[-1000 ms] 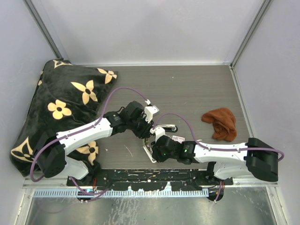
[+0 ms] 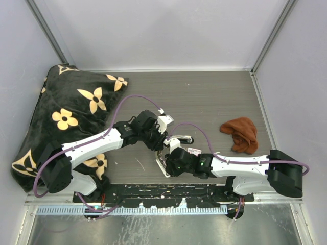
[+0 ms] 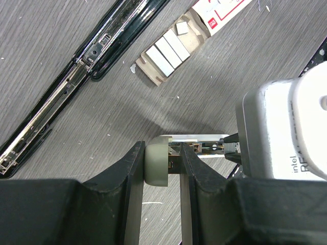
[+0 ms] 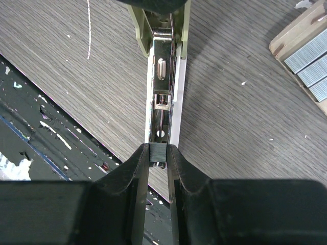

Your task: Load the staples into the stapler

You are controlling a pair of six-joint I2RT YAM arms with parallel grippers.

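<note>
A pale green stapler (image 3: 156,162) is gripped at its hinge end by my left gripper, which is shut on it. In the right wrist view the stapler's open metal channel (image 4: 162,71) runs down toward my right gripper. That gripper is shut on a short grey strip of staples (image 4: 158,152), held at the channel's near end. Whether the strip rests inside the channel or just above it I cannot tell. The top view shows both grippers close together, with the stapler's white base (image 2: 163,167) between them.
A long black stapler (image 3: 87,61) lies open beside the work. An open cardboard box (image 3: 171,48) holds several staple strips. A brown cloth (image 2: 240,134) is at the right, a dark floral cushion (image 2: 76,107) at the left. The table's back half is clear except for the cushion at the left.
</note>
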